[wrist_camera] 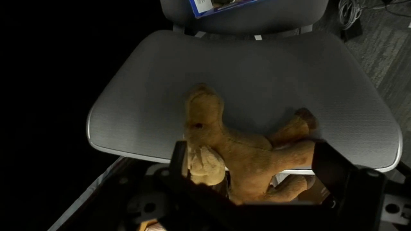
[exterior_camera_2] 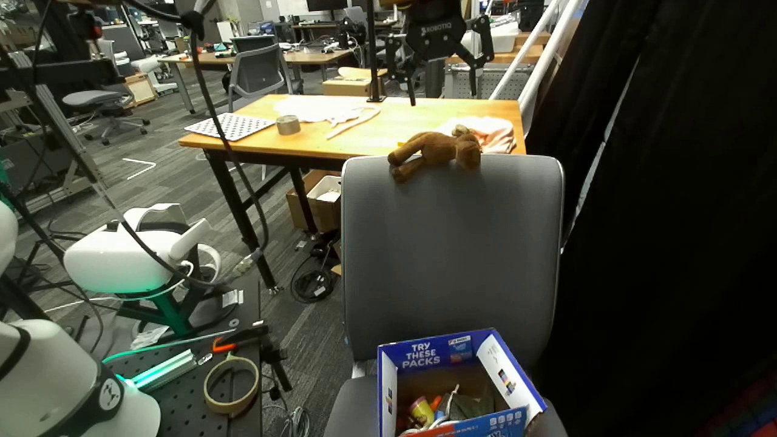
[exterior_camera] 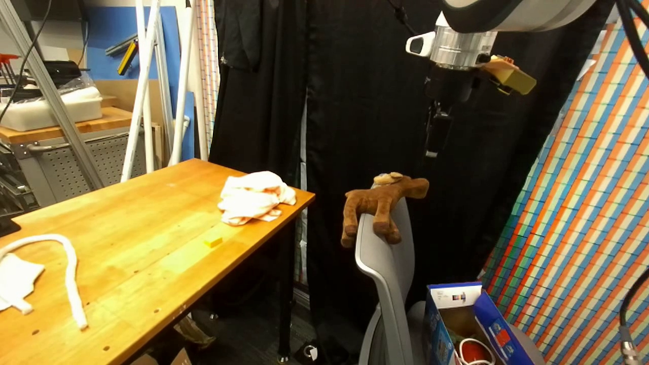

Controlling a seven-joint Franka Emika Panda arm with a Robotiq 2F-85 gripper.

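Note:
A brown plush animal (exterior_camera: 380, 204) with a pale tuft on its head lies draped over the top edge of the grey chair's backrest (exterior_camera_2: 451, 247). Its legs hang over that edge in the first exterior view. My gripper (exterior_camera_2: 442, 101) is open, its two fingers spread wide, with nothing held. In the first exterior view the gripper (exterior_camera: 432, 153) hangs above the toy and to its right, clear of it. From the wrist, the toy (wrist_camera: 250, 158) shows below and partly between the spread fingers, its underside hidden.
A blue box (exterior_camera_2: 437, 357) of mixed items sits on the chair seat. Behind the chair is a wooden table (exterior_camera: 140, 225) with a crumpled pink cloth (exterior_camera: 255, 197), a small yellow block (exterior_camera: 213, 241) and a white tube (exterior_camera: 72, 280). Black curtain (exterior_camera_2: 677, 218) flanks the chair.

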